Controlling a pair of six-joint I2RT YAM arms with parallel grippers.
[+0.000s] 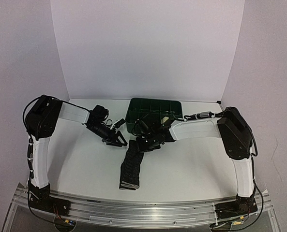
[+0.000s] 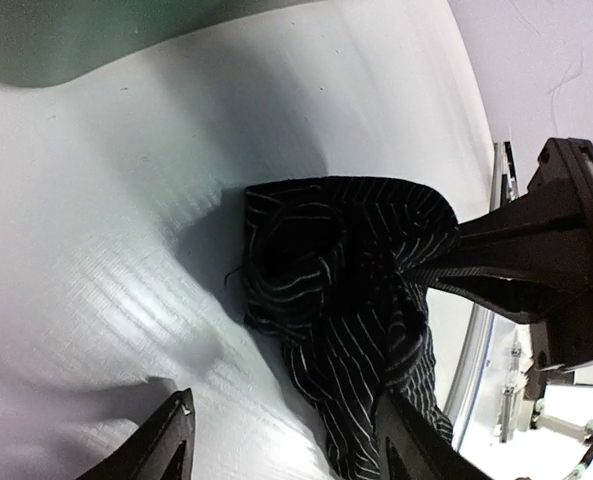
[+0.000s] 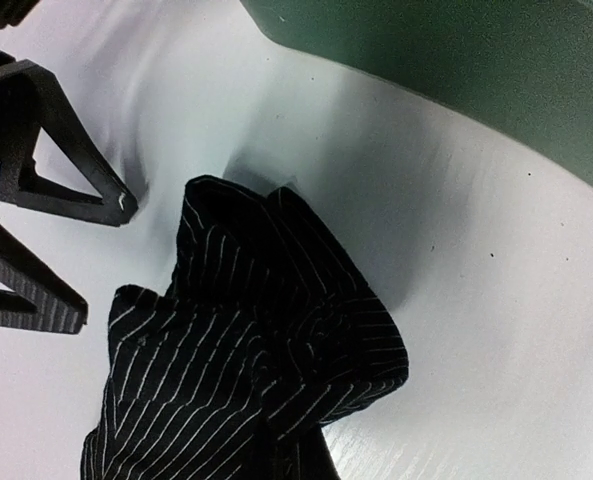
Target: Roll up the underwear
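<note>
The dark pinstriped underwear (image 1: pixel 129 169) lies lengthwise on the table, folded into a strip, its far end bunched into a loose curl (image 2: pixel 296 260) (image 3: pixel 286 320). My left gripper (image 1: pixel 121 142) is open just left of that far end, its fingertips apart from the cloth in the top view. My right gripper (image 1: pixel 141 145) is at the far end from the right; in the left wrist view its fingers meet the cloth's folded top edge, and whether they are shut on it I cannot tell.
A green bin (image 1: pixel 153 104) stands just behind the underwear, close to both grippers. The table's left and right areas are clear. Aluminium rail (image 1: pixel 143 208) runs along the front edge.
</note>
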